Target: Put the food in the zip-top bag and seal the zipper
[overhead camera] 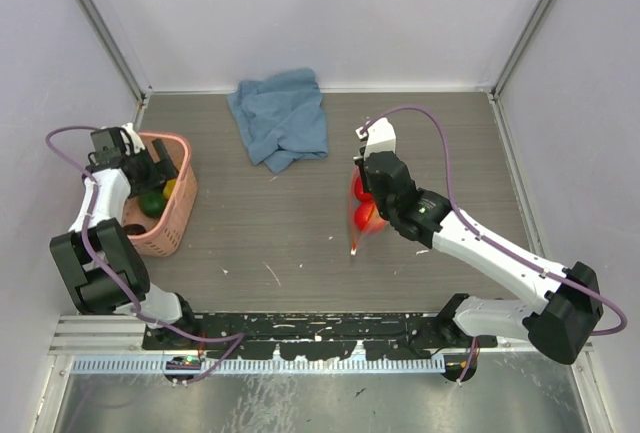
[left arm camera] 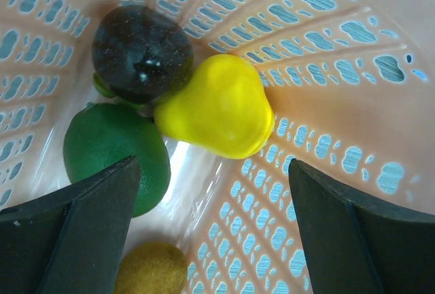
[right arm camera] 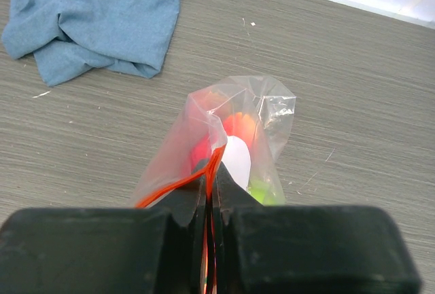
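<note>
My left gripper is open inside the pink basket (overhead camera: 160, 238), above a yellow pear, a green vegetable (left arm camera: 109, 151), a dark round item (left arm camera: 139, 53) and a brownish item (left arm camera: 153, 270) partly visible. My right gripper is shut on the zip top bag (right arm camera: 163, 158) by its orange-edged opening. Red, white and light green items show inside the bag in the right wrist view; in the top view it is partly hidden under the right arm.
A crumpled blue cloth (overhead camera: 277, 118) lies at the back middle. The table between basket and bag is clear. White walls bound the sides and back.
</note>
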